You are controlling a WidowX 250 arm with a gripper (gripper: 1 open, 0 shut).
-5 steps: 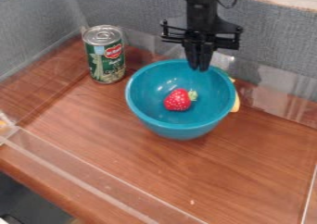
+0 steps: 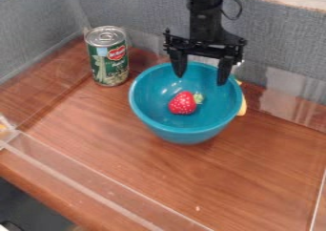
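Note:
A teal bowl (image 2: 190, 130) sits on the wooden surface near the back, with a red plastic strawberry (image 2: 185, 103) lying inside it. My black gripper (image 2: 200, 71) hangs above the back part of the bowl, fingers pointing down and spread apart, nothing between them. A green-labelled metal can (image 2: 109, 56) stands upright to the left of the bowl.
A small yellow object (image 2: 243, 107) shows partly behind the bowl's right side. Grey padded walls (image 2: 128, 10) close off the back and left. The front and right of the wooden surface (image 2: 152, 187) are clear.
The gripper's fingers have spread apart since a second ago, and the gripper has come slightly lower. The bowl, strawberry and can are unchanged.

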